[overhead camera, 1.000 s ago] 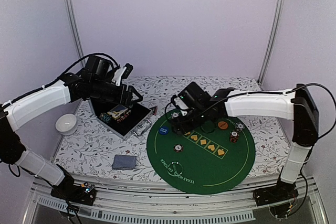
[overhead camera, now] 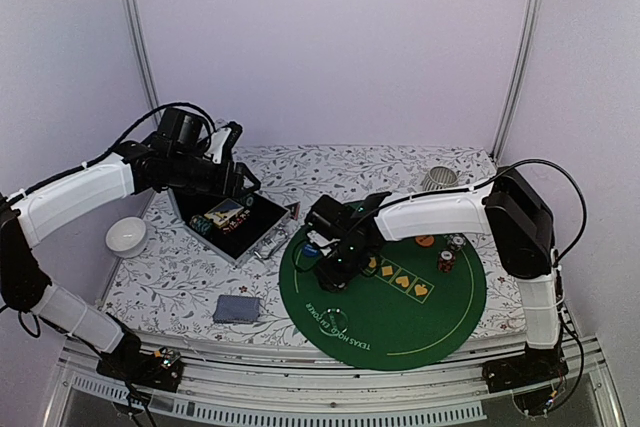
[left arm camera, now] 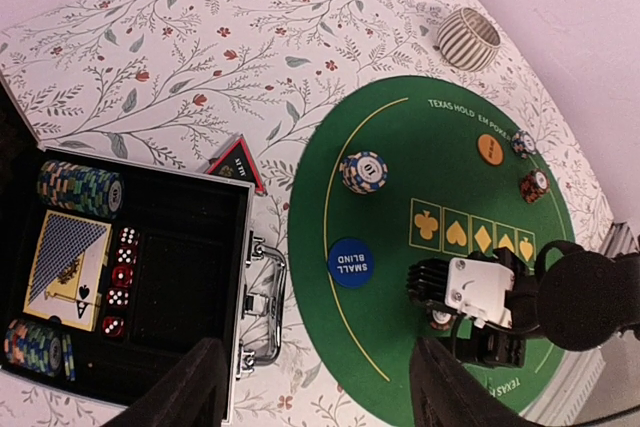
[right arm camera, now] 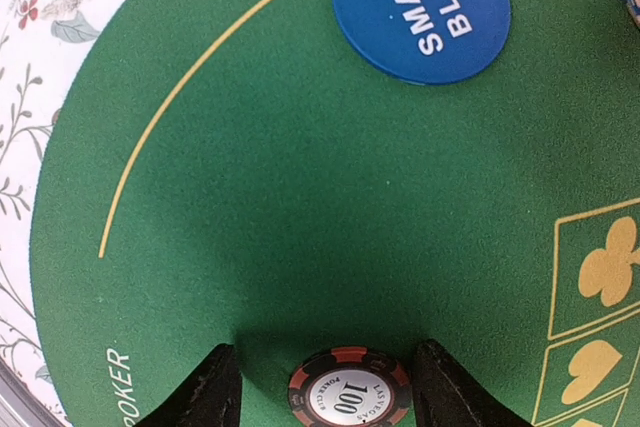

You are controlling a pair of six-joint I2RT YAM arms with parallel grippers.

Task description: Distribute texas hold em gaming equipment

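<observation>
On the green poker mat (overhead camera: 400, 332), my right gripper is low over the chip marked 100 (right arm camera: 350, 392), its red-and-white face lying between the fingers. A gap shows on the chip's left, and the right fingertip is close to its edge. My left gripper hangs open, nothing between its fingers, near the black case (left arm camera: 180, 287). Inside the case are several chips (left arm camera: 80, 187), a card deck (left arm camera: 68, 272) and red dice (left arm camera: 121, 277). The blue SMALL BLIND disc (left arm camera: 350, 262) and a blue-and-white chip stack (left arm camera: 363, 173) rest on the mat.
An orange disc (left arm camera: 490, 149), a red chip stack (left arm camera: 534, 185) and a ribbed cup (left arm camera: 468, 39) are toward the right. A white bowl (overhead camera: 127, 237) and grey cloth (overhead camera: 236, 309) lie at the left. The mat's front part is mostly clear.
My right arm has come left and toward the front, from beside the printed card boxes to the chip marked 100. The left gripper has shifted slightly left.
</observation>
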